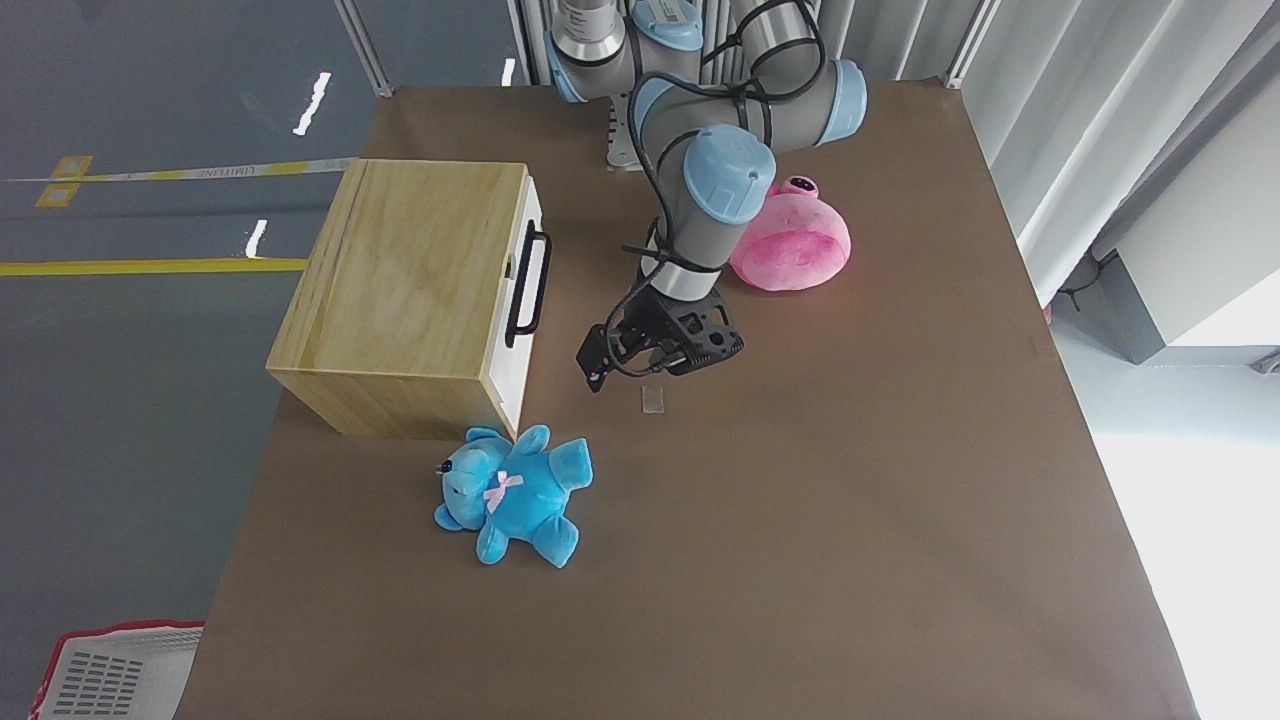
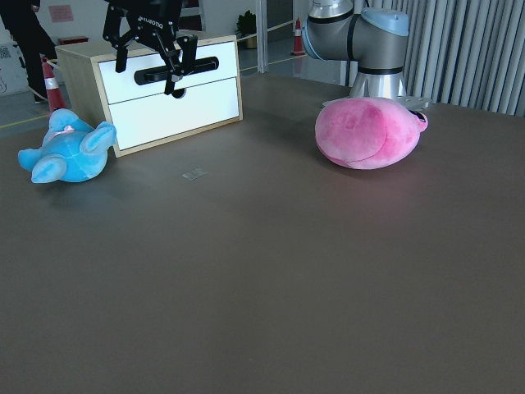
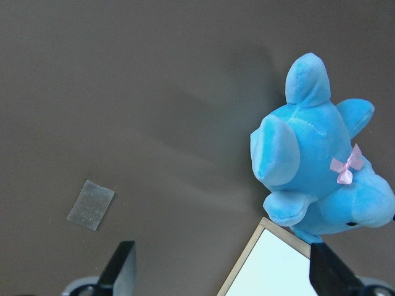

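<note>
My gripper hangs above the table in front of the wooden drawer cabinet, beside its white fronts and black handle; in the left view the gripper stands open. A blue plush bear with a pink bow lies at the cabinet's near end. In the wrist view the bear is at the right, between and beyond the open fingers, which hold nothing. A pink plush toy sits to the right, partly behind my arm.
A small clear square lies on the table near the cabinet. The right and near parts of the brown table are otherwise clear. A red-rimmed basket is below the left edge.
</note>
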